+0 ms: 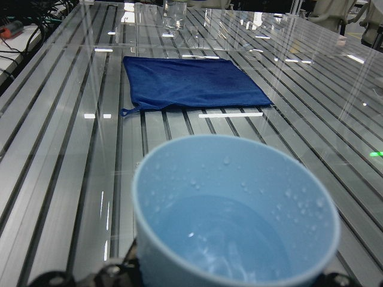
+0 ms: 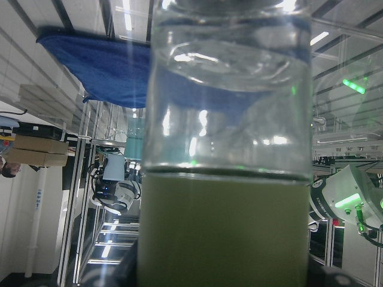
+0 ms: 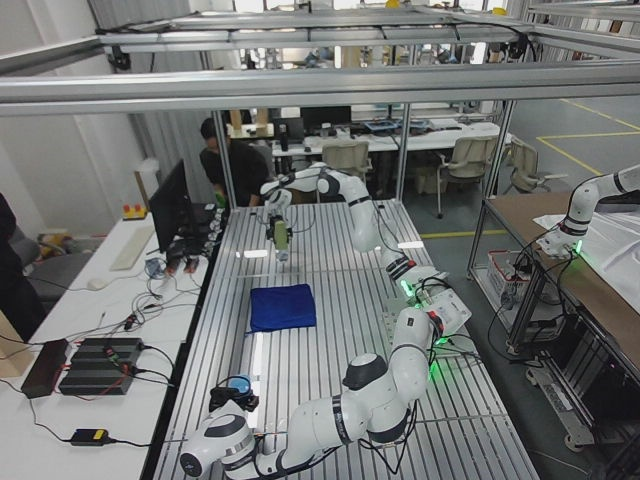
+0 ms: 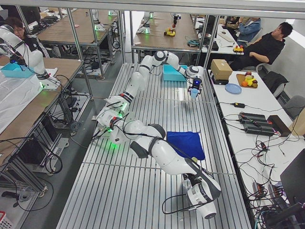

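A light blue cup (image 1: 236, 233) with clear liquid and droplets fills the foreground of the left wrist view, held by my left gripper (image 4: 194, 88). My right gripper holds a clear cylindrical container (image 2: 224, 119) with liquid in it and an olive-green band (image 2: 221, 230); in the camera left view it is at the far end (image 3: 281, 235). A folded blue cloth (image 3: 283, 307) lies on the slatted table (image 4: 100, 195) between the two grippers.
A blue bin (image 4: 172, 72) stands at the left arm's end of the table. A side desk (image 3: 120, 410) with electronics and cables runs along one edge. The table around the cloth is clear.
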